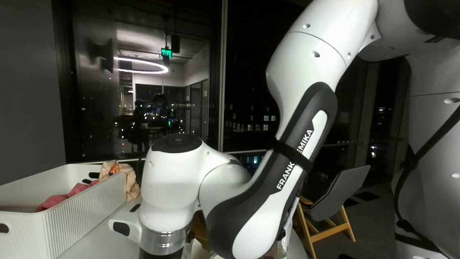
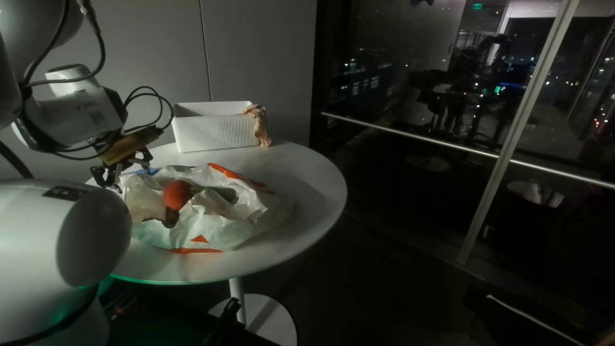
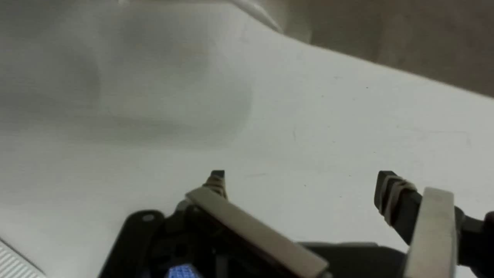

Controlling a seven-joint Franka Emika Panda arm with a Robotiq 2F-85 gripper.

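Observation:
In the wrist view my gripper is open, its two fingers wide apart over bare white table (image 3: 305, 125), with nothing between them. From the second exterior view, the gripper (image 2: 109, 179) hangs low at the table's left side, near the left edge of a crumpled white plastic bag (image 2: 253, 222) with orange markings. A round orange-red object (image 2: 177, 195) lies on the bag, with a dark brown piece (image 2: 171, 218) just below it. In the first exterior view the arm hides the gripper and nearly all of the bag.
A white ribbed bin (image 2: 216, 133) stands at the back of the table, a peach cloth (image 2: 259, 124) draped over its corner. Pink cloth (image 1: 64, 198) lies inside. The round table's right side (image 2: 314, 179) is clear. A chair (image 1: 334, 200) stands beyond it.

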